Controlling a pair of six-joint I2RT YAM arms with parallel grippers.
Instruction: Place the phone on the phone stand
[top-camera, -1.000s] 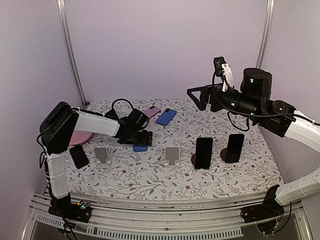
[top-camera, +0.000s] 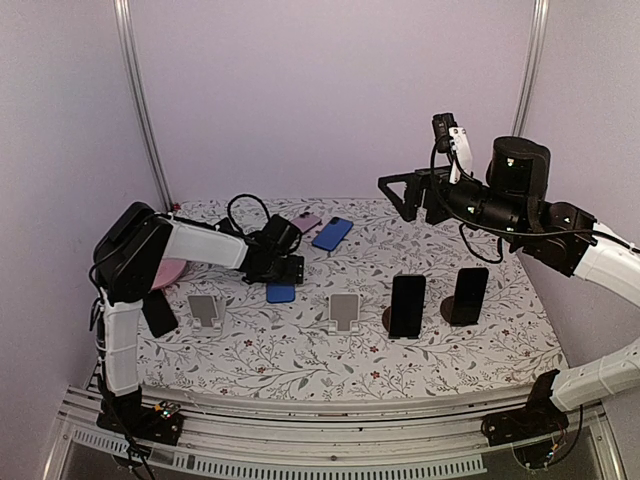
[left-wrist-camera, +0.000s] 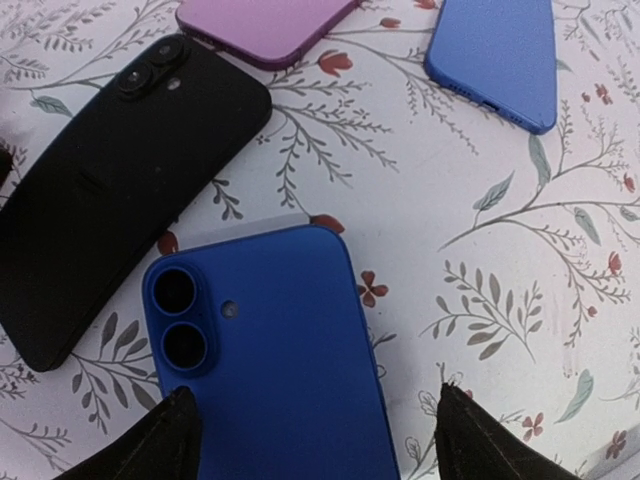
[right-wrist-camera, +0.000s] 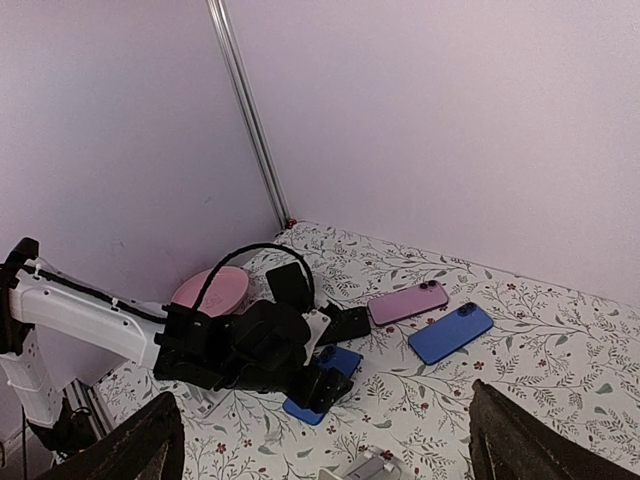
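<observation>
My left gripper is low over a blue phone (left-wrist-camera: 280, 340) lying on the patterned table, its fingers apart on either side of the phone's lower part; contact is unclear. In the top view that phone (top-camera: 281, 293) is partly under the gripper. White stands (top-camera: 343, 311) (top-camera: 205, 308) sit toward the front, and dark phones (top-camera: 407, 305) (top-camera: 470, 294) stand upright at the right. My right gripper is raised on the right, open and empty.
A black phone (left-wrist-camera: 120, 180), a pink phone (left-wrist-camera: 260, 25) and another blue phone (left-wrist-camera: 490, 60) lie behind. A pink round dish (right-wrist-camera: 212, 291) and another dark phone (top-camera: 160, 314) are at the left. The back right of the table is clear.
My left arm has shifted slightly right over the blue phone since a second ago. The right arm has moved slightly right too.
</observation>
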